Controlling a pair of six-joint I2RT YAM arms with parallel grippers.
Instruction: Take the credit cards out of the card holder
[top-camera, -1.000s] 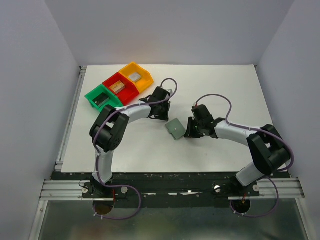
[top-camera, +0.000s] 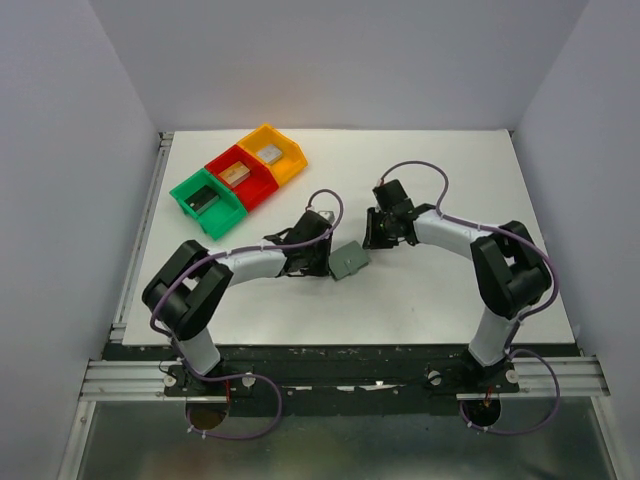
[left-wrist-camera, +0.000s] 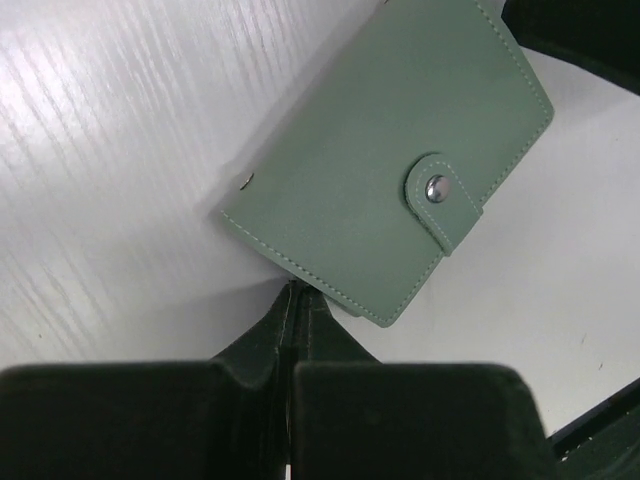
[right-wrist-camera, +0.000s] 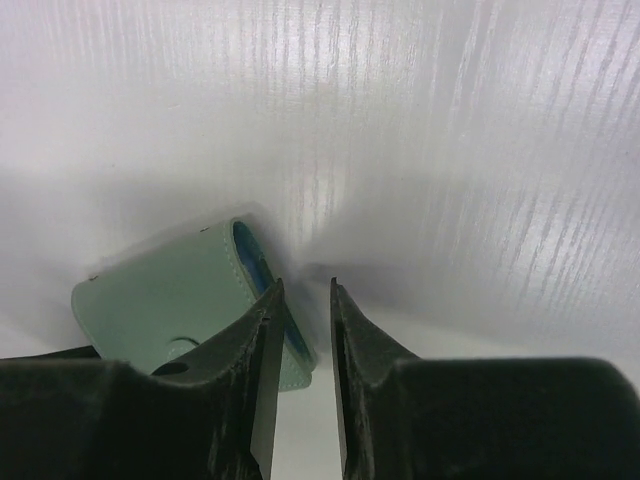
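Observation:
The sage-green card holder (top-camera: 348, 259) lies on the white table between my two grippers, its snap tab visible in the left wrist view (left-wrist-camera: 440, 200). My left gripper is shut at the holder's lower corner, with nothing clearly between its fingers. In the right wrist view the holder (right-wrist-camera: 170, 295) shows an open side with a dark blue interior. My right gripper is just right of that edge, its fingertips somewhat apart; whether anything is between them is unclear. No card can be made out.
Green (top-camera: 185, 190), red (top-camera: 255, 190) and yellow (top-camera: 287, 160) bins holding small items stand at the back left. The table is bare at the front and the right.
My left gripper has moved down toward the front, to the holder's lower left; my right gripper has moved back and slightly left. The holder's position has shifted slightly.

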